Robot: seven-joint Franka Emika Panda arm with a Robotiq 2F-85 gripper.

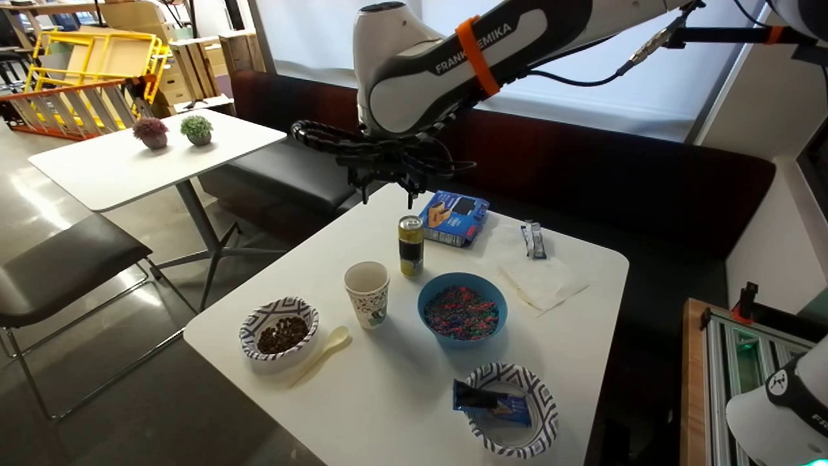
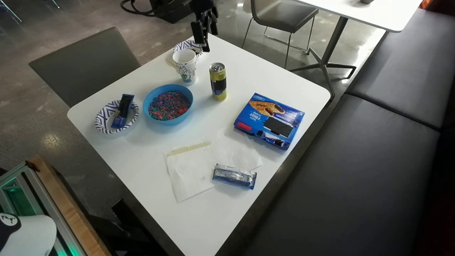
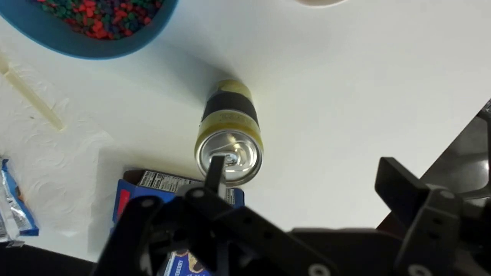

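Note:
My gripper is open above the table, its two fingers wide apart and nothing between them. In the wrist view, the yellow-green can (image 3: pixel 230 124) stands upright beneath, and the left finger (image 3: pixel 215 174) overlaps its lid from this angle. Exterior view 1 has the gripper (image 1: pixel 388 200) above the table's far corner, behind the can (image 1: pixel 411 247). A blue snack box (image 1: pixel 455 218) lies just beyond the can. Toward the near side stand a paper cup (image 1: pixel 367 294) and a blue bowl (image 1: pixel 462 342) of colourful pieces.
A patterned bowl of dark pieces (image 1: pixel 279 330), a pale spoon (image 1: pixel 326 353) and a patterned bowl with a blue wrapped bar (image 1: pixel 535 388) occupy the front. Napkins (image 2: pixel 192 179) and another wrapped bar (image 2: pixel 234 175) lie beside the box. Bare table (image 3: pixel 345 115) shows right of the can.

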